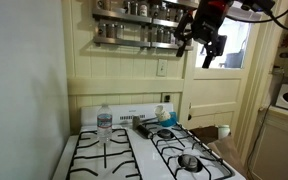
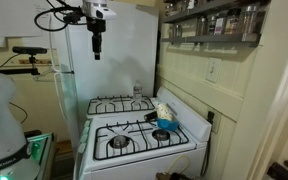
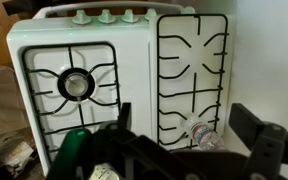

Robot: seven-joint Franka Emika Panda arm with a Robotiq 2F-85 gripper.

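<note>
My gripper (image 1: 193, 58) hangs high over the stove (image 1: 146, 152), well above its top. In the wrist view its two dark fingers (image 3: 124, 116) stand wide apart, so the gripper is open with nothing between them. A clear water bottle (image 1: 104, 124) stands upright on the left burner grate; the wrist view shows the bottle (image 3: 200, 131) from above, near the right-hand finger. At the stove's back sits a blue container (image 2: 167, 123) with something pale in it. Next to it lies a small dark object (image 1: 141, 128), which I cannot identify.
Spice shelves (image 1: 134, 32) run along the back wall near my gripper's height. Black grates (image 3: 76, 83) cover both sides of the stove, with a bare white strip between. A white mug (image 1: 224, 131) sits beyond the stove's right side.
</note>
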